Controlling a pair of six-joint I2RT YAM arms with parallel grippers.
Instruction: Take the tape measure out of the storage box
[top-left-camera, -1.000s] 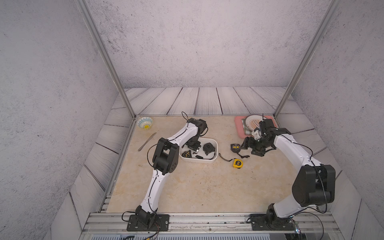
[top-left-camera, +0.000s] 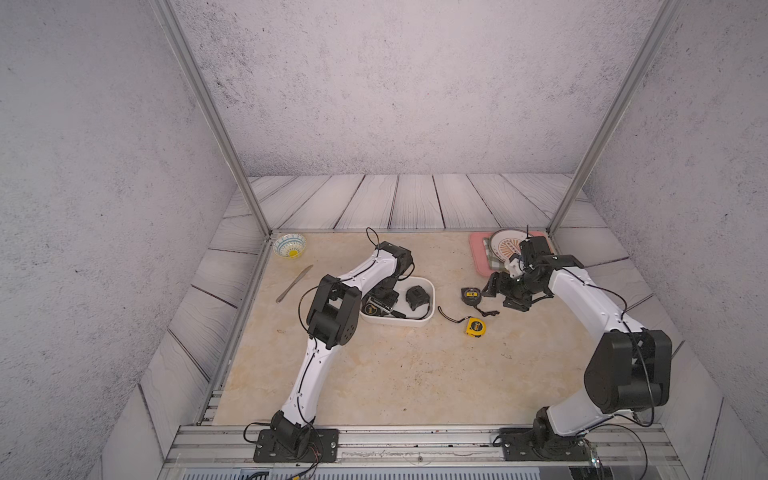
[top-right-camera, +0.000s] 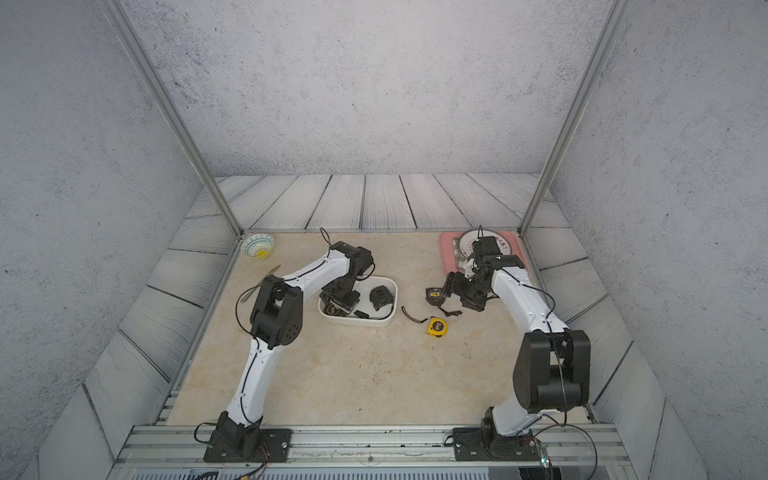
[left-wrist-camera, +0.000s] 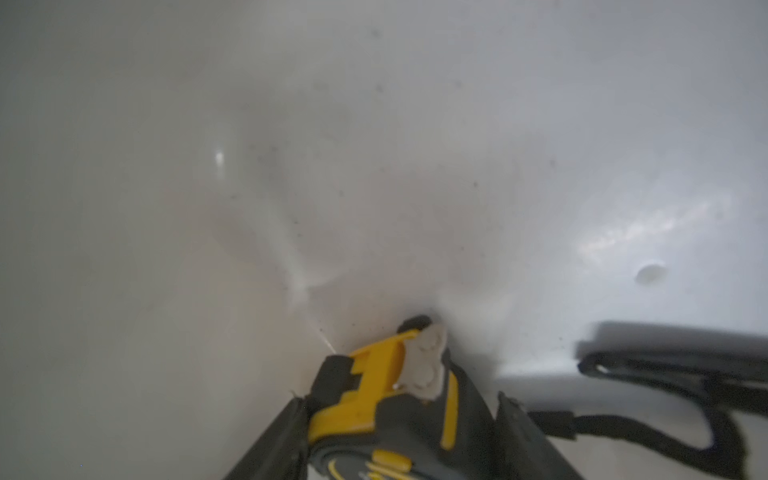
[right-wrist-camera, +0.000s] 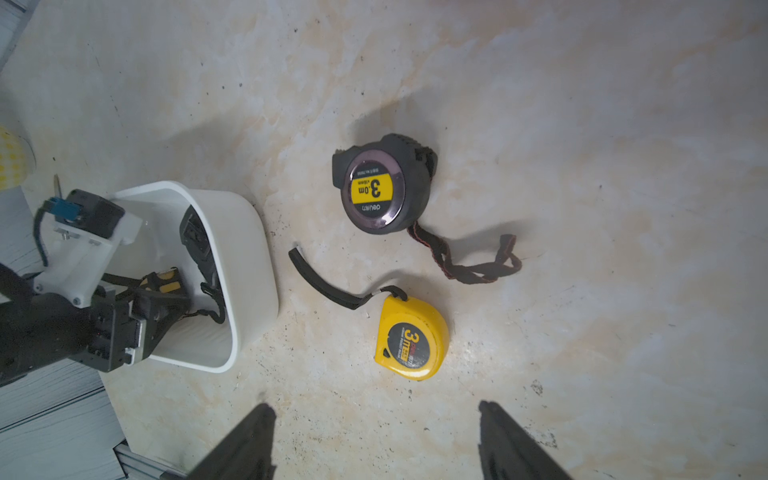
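In the white storage box (top-left-camera: 433, 304) lies a black and yellow tape measure (left-wrist-camera: 376, 412), at the box's left end. My left gripper reaches down into the box, one finger on each side of that tape measure. Its fingers (left-wrist-camera: 528, 440) look close against the sides; whether they grip is unclear. A second, black tape measure (top-left-camera: 417, 297) rests in the right part of the box. My right gripper is open above the table, with nothing between its fingers.
Right of the box, a black tape measure (right-wrist-camera: 373, 188) and a yellow one (right-wrist-camera: 413, 337) lie on the table with their straps. A bowl (top-left-camera: 289, 245) and a knife (top-left-camera: 293, 284) are at the left. At the back right is a pink board (top-left-camera: 481, 254). The front table is clear.
My left gripper has come down and slightly left in the box, onto the tape measure at its left end. The right arm is almost unchanged.
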